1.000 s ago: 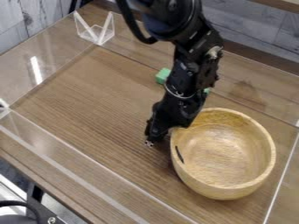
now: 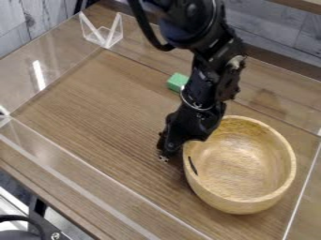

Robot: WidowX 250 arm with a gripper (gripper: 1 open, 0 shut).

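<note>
The black arm reaches down from the top to my gripper [image 2: 171, 148], which is low at the left rim of a large wooden bowl [image 2: 257, 169], close against it. The gripper looks shut, and I see nothing clearly held between its dark fingers, though the tips are hard to make out. Behind the arm, a small green block [image 2: 178, 82] rests on the wooden table [image 2: 100, 131].
A clear plastic bracket [image 2: 103, 30] stands at the back left corner of the table. The table's left and middle are bare. A black cable lies at the bottom left edge.
The arm's upper part has shifted slightly, showing more of the green block. The gripper's tips stay at the bowl's left rim.
</note>
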